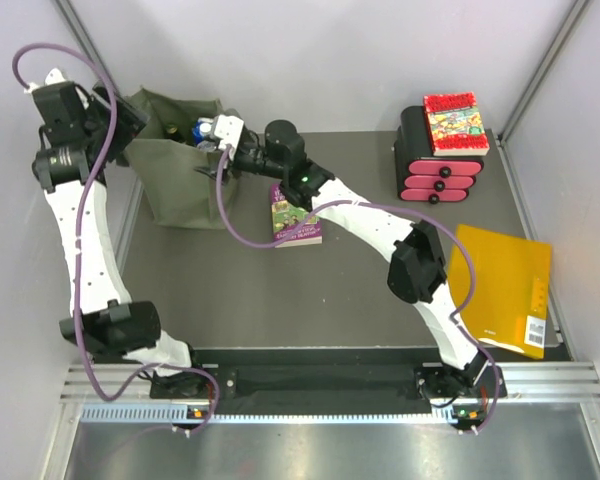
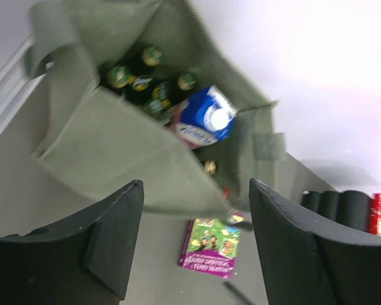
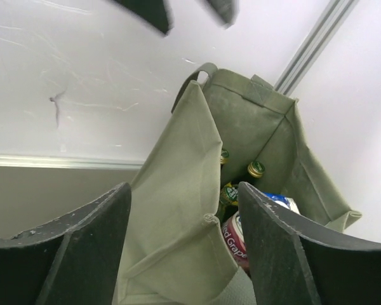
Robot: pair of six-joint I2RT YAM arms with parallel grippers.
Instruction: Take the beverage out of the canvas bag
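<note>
An olive canvas bag (image 1: pixel 170 185) stands at the back left, holding green bottles (image 2: pixel 143 76) and a blue-and-white carton (image 2: pixel 203 117). In the right wrist view the blue-and-white carton, with a "Grape" label (image 3: pixel 233 238), shows behind the bag's front. My left gripper hangs over the bag's left side, fingers apart, with nothing between them. My right gripper is at the bag's right side, fingers apart; only bag fabric and contents show beyond them.
A purple book (image 1: pixel 295 225) lies right of the bag. A black-and-pink drawer box (image 1: pixel 440 180) with a red book on top stands at the back right. A yellow folder (image 1: pixel 495 290) lies at the front right. The central table (image 1: pixel 300 300) is clear.
</note>
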